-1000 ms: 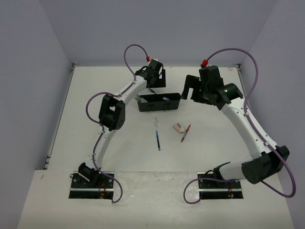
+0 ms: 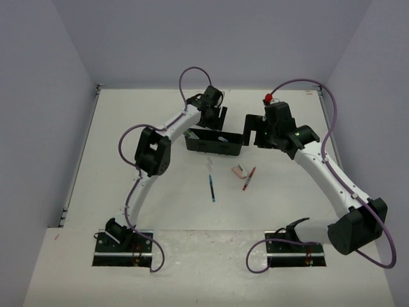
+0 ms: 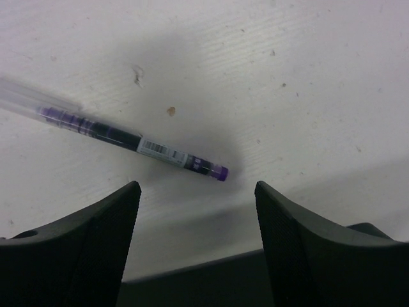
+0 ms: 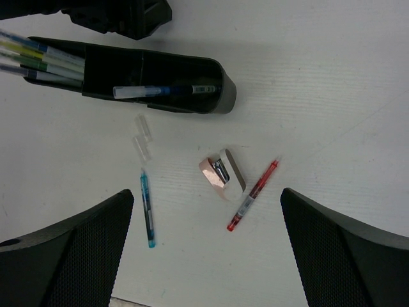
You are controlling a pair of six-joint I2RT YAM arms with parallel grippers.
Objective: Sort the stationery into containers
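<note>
A purple pen (image 3: pixel 121 137) with a clear end lies on the table in the left wrist view, just ahead of my left gripper, which is open with nothing between its fingers. From above, that gripper (image 2: pixel 216 119) hangs behind the black two-part box (image 2: pixel 214 146) and hides the pen. My right gripper is open and empty, above the table to the box's right. In the box's left part stand several pens (image 4: pixel 45 61); a blue pen (image 4: pixel 169 91) lies in its right part. On the table in front are a blue pen (image 4: pixel 147 208), a red pen (image 4: pixel 254 194) and a pink-and-white eraser (image 4: pixel 223 174).
Two small clear pieces (image 4: pixel 143 137) lie between the box and the blue pen. The box's edge (image 3: pixel 211 278) runs close under the left fingers. The table's left side (image 2: pixel 108 185) and right front are clear.
My left gripper has moved a little toward the box and right, covering the pen behind it. The right gripper has shifted slightly forward and to the left. Objects in front have not moved.
</note>
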